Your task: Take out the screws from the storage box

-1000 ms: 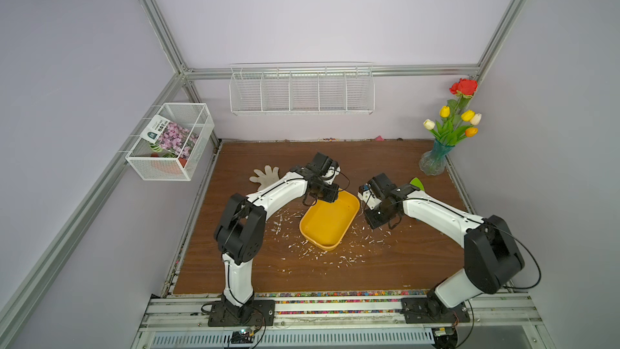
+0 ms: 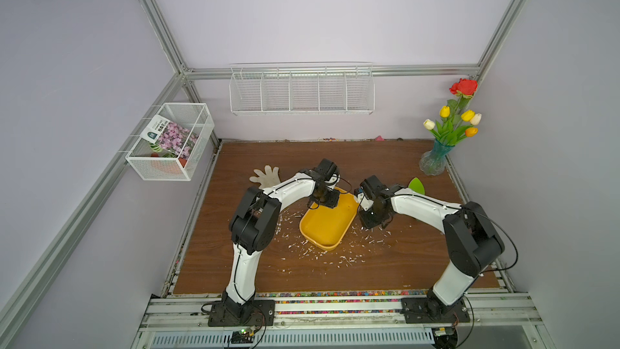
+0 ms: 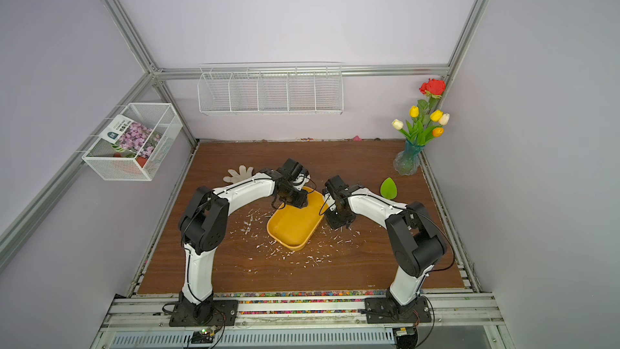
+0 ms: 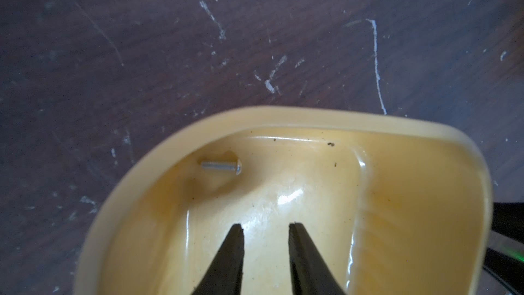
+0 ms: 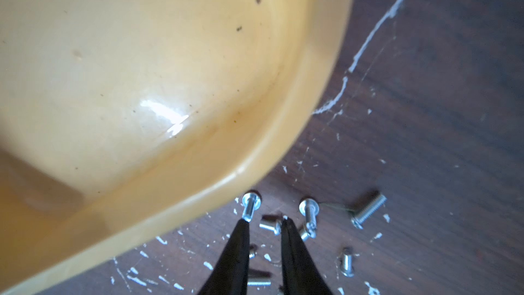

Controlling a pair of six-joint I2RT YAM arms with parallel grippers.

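Observation:
The yellow storage box (image 2: 325,225) stands mid-table. In the left wrist view one silver screw (image 4: 221,166) lies inside it, in a corner. My left gripper hangs over the box, open, with no screw between its fingers; that screw is beyond its tips. My right gripper is just outside the box's rim, its fingers apart. Below its tips several screws lie on the wood, among them one screw (image 5: 251,206) by the rim and a longer screw (image 5: 369,210) farther right. No held screw shows in the right gripper.
A pale glove (image 2: 265,176) lies behind the left arm, and a green leaf shape (image 3: 388,188) behind the right arm. The flower vase (image 2: 434,160) stands at the back right. White scratches mark the wood around the box; the front of the table is clear.
Over the second, my left gripper moved slightly down and right, farther over the box. The right arm shifted left toward the box's edge. The box stayed in place.

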